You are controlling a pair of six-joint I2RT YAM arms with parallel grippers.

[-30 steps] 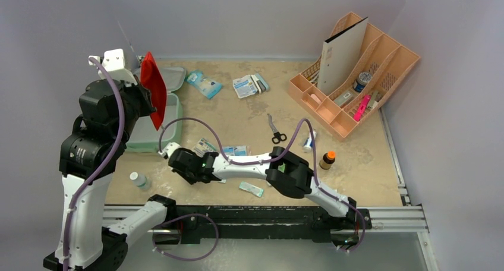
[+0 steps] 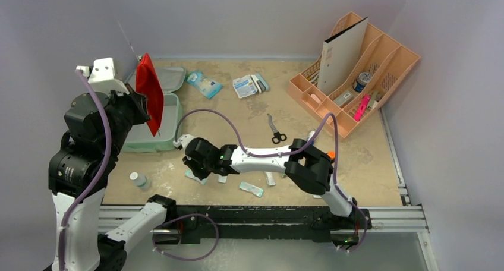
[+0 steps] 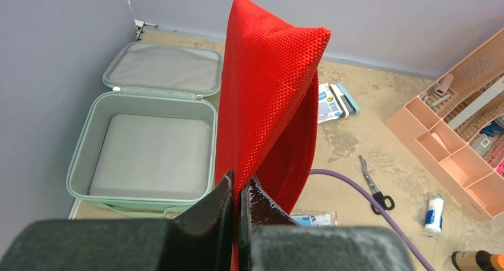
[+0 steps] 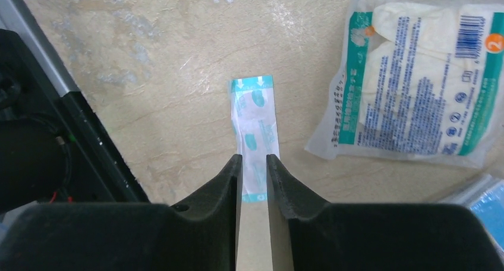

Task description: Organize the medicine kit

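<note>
A red fabric pouch (image 3: 264, 63) hangs upright over the open mint-green case (image 2: 145, 145), with my left gripper shut on a narrow part of it. The case (image 3: 151, 158) looks empty, its lid (image 3: 163, 68) folded back. Low over the table's front left, my right gripper stands part open. Below its fingertips lies a slim white and teal packet (image 4: 257, 125), flat on the table and not held. In the top view, the right arm covers some of the small packets around it.
A plastic bag of white material (image 4: 410, 81) lies beside the slim packet. Scissors (image 2: 275, 129), a white bottle (image 2: 139, 180) and another packet (image 2: 251, 189) rest on the table. A peach organizer (image 2: 345, 122) fills the back right. Open table separates the scissors from the wipes packs (image 2: 204, 84).
My right arm has shifted to the right. The left arm has drifted slightly left with the red pouch.
</note>
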